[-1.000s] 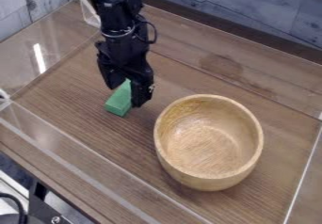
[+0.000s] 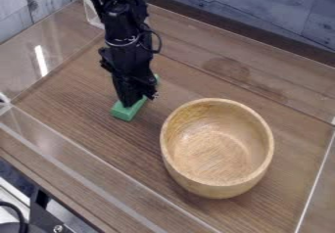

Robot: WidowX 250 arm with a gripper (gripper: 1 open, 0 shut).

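A green object (image 2: 125,110) lies on the wooden table, left of a round tan bowl (image 2: 216,149). The black gripper (image 2: 132,93) hangs low over the green object's upper part and hides some of it. Its fingers do not hold the object.
The bowl takes up the lower right of the table. Bare wood surrounds it and the green object. Walls stand at the back, and dark cables lie at the lower left edge.
The gripper has drawn in its lower parts and sits a little further left over the green object, covering its upper end. Its fingers have closed on nothing and missed the green object, which still lies on the table. The bowl has not moved.
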